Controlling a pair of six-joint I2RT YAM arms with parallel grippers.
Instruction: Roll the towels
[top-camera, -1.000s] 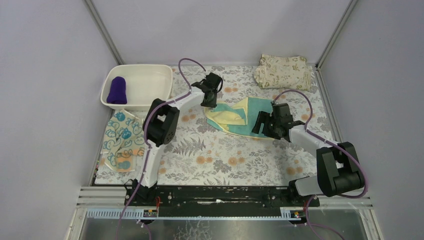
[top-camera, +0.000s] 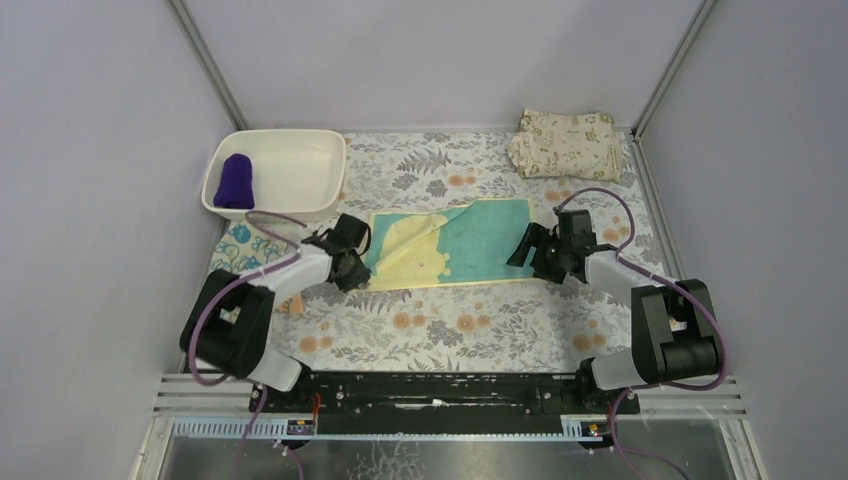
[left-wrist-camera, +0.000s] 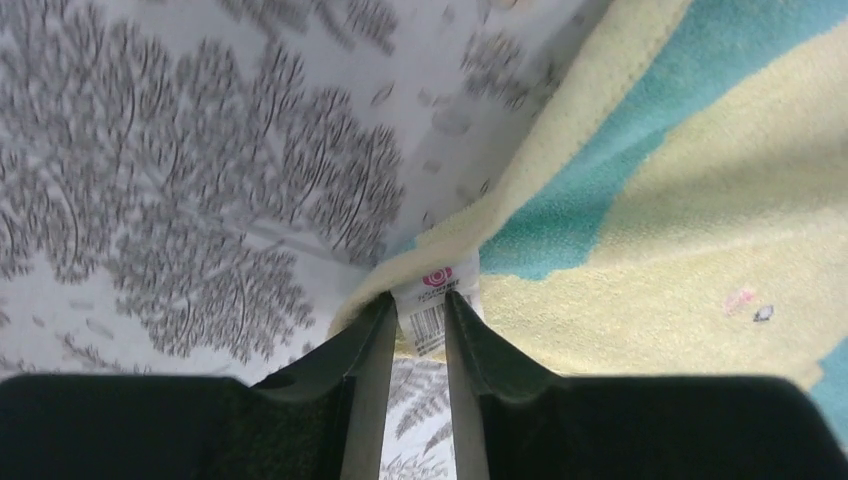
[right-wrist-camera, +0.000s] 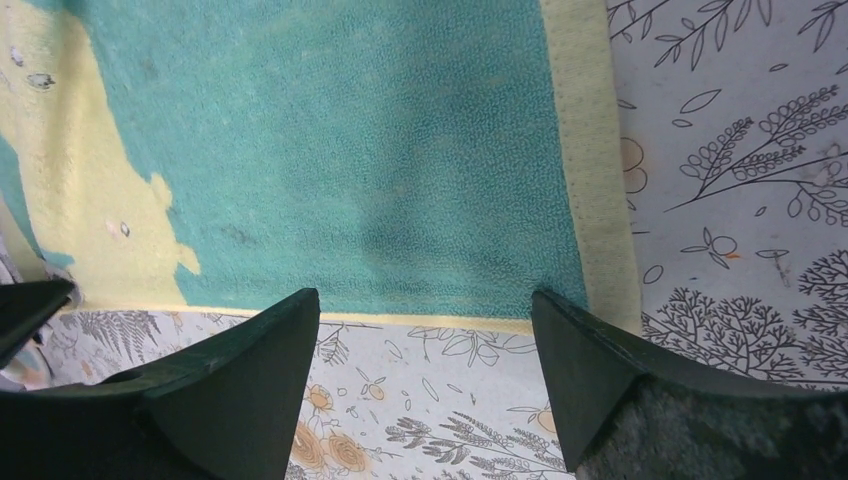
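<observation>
The teal and yellow towel is spread on the table with a loose diagonal fold across its left half. At its near left corner my left gripper is shut on the edge; in the left wrist view a white label shows at the fingers. My right gripper stands open above the near right corner, the teal cloth flat beyond its fingertips. Inside the white bin sits a purple rolled towel.
A folded cream patterned towel lies at the back right. The blue-patterned towel at the left is partly covered by my left arm. Flowered table surface is clear in front of the teal towel.
My left gripper has swung left and toward the front, pulling the towel's corner along, so the towel is wider and flatter. The right arm has shifted slightly right since a second ago.
</observation>
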